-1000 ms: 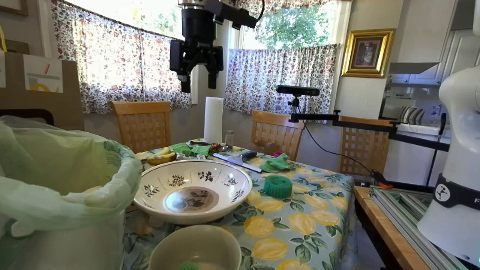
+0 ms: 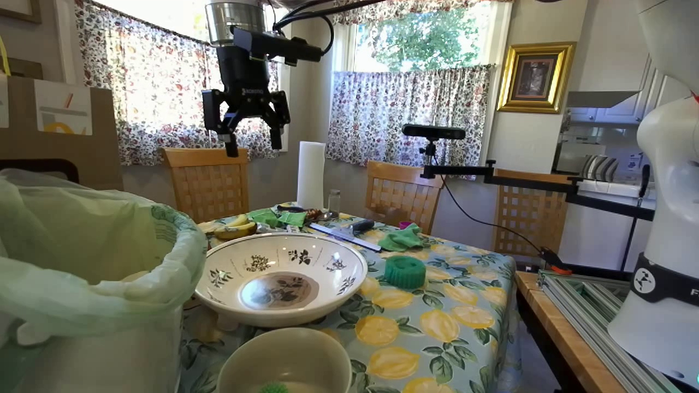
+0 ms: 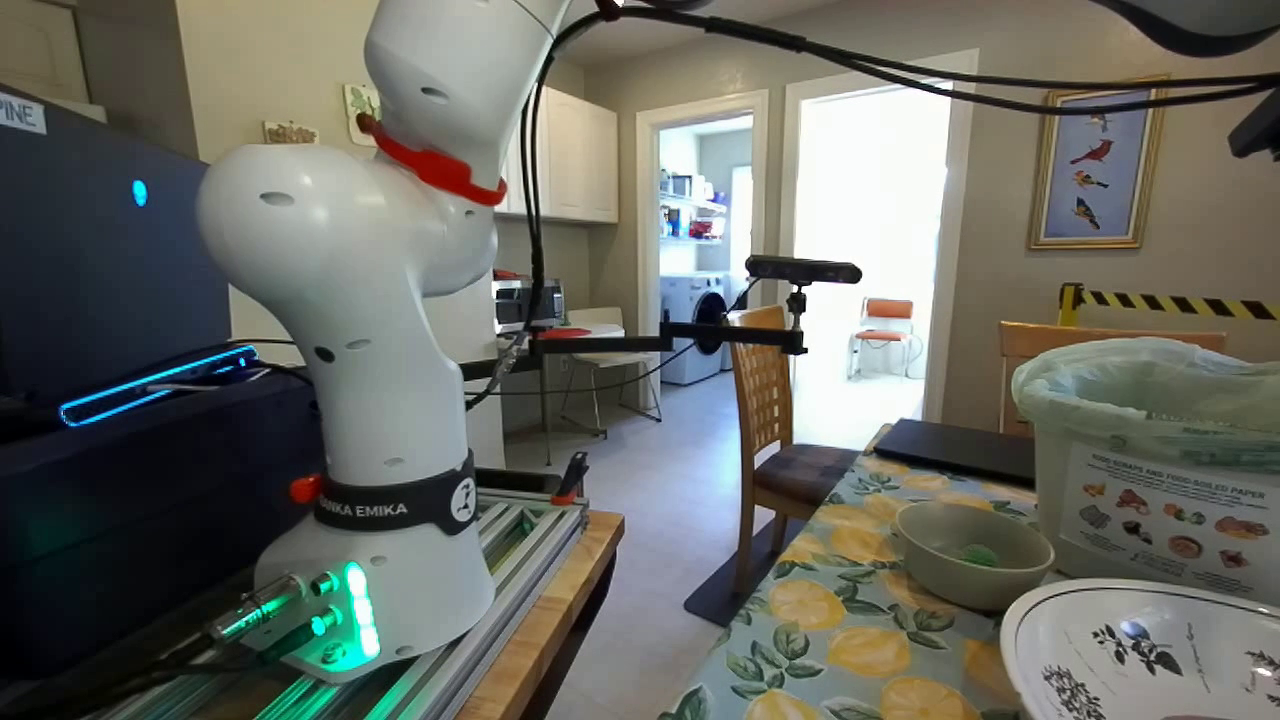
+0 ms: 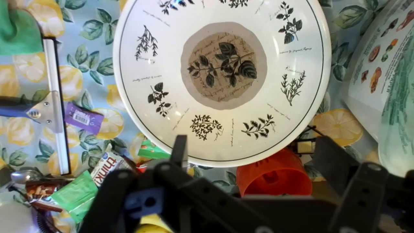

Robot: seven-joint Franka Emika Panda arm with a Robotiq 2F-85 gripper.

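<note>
High above the far side of the table hangs my gripper (image 2: 253,145), open and with nothing between its fingers. Below it in exterior view 1 is a wide white bowl (image 2: 223,288) with dark plant prints, empty inside. From the wrist view, the bowl (image 4: 155,120) fills the upper middle, while a red cup-like container (image 4: 250,176) lies past its rim, between my two fingers and partly hidden by the gripper. Bananas (image 2: 237,226) rest at the table's far left; in the wrist view the gripper covers most of them.
A lined bin (image 2: 131,347) rises tall at the left. Nearer stands a beige bowl (image 2: 288,350) holding a green spiky item. A squeegee (image 2: 347,237), green cloth (image 2: 401,239), green lid-like piece (image 2: 404,272) and paper roll (image 2: 311,173) occupy the table. Its right front is clear.
My gripper has moved left and somewhat lower in exterior view 1, staying open. The things on the table are where they were.
</note>
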